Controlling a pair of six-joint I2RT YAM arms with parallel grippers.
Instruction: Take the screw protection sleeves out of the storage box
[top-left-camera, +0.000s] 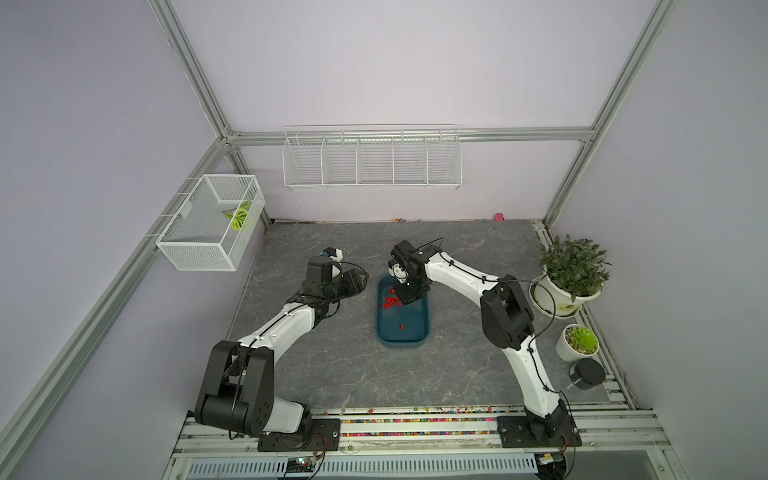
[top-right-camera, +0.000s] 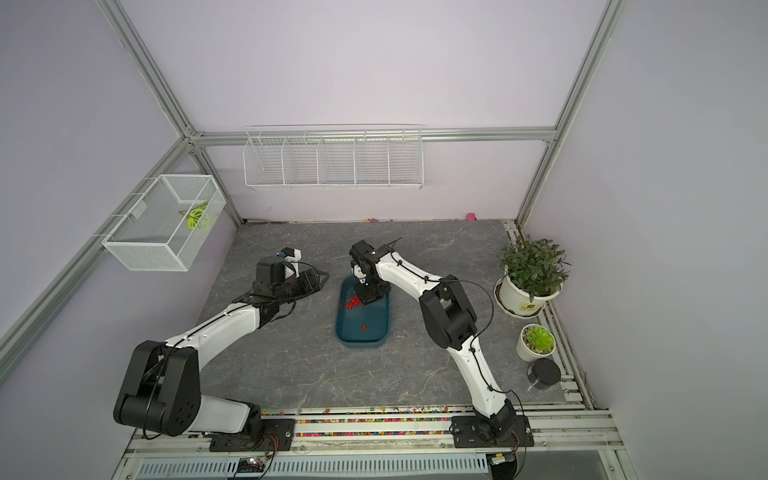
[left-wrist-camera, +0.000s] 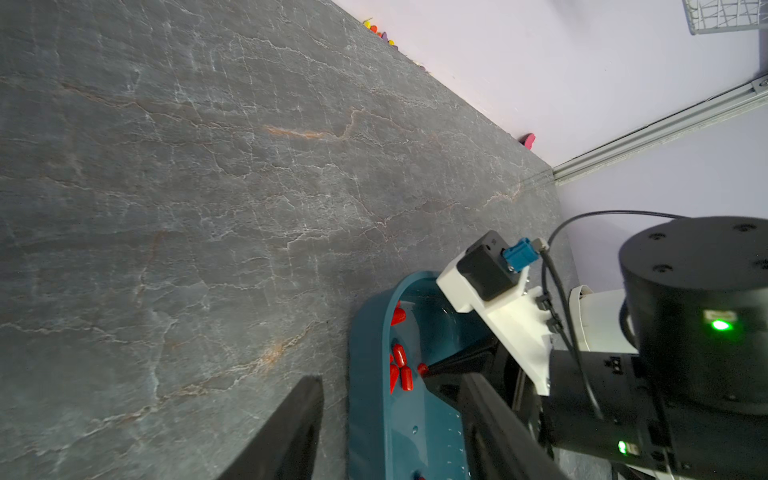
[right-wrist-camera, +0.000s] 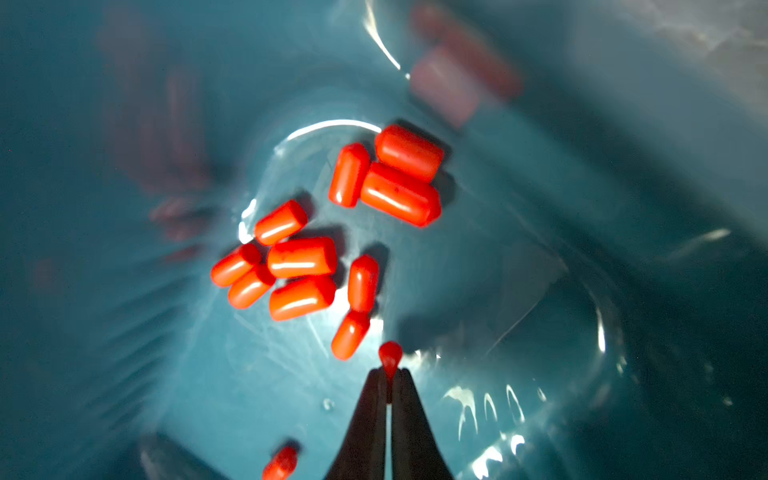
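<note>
A teal storage box (top-left-camera: 402, 344) stands mid-table with red screw protection sleeves inside. In the right wrist view, several loose sleeves (right-wrist-camera: 302, 257) lie grouped on its floor, and a single sleeve (right-wrist-camera: 280, 463) rests apart at the lower left. My right gripper is shut on one small red sleeve (right-wrist-camera: 390, 353), whose rounded end sticks out past the fingertips. It hangs inside the box, just off the floor. My left gripper stands open, empty, over the table left of the box, its blurred fingers (left-wrist-camera: 292, 432) well apart.
Bare grey table (top-left-camera: 336, 376) surrounds the box at the front and sides. Potted plants (top-left-camera: 573, 272) and a dark cup (top-left-camera: 587, 373) line the right edge. A white wire basket (top-left-camera: 212, 256) hangs on the left, another rack (top-left-camera: 372, 160) at the back.
</note>
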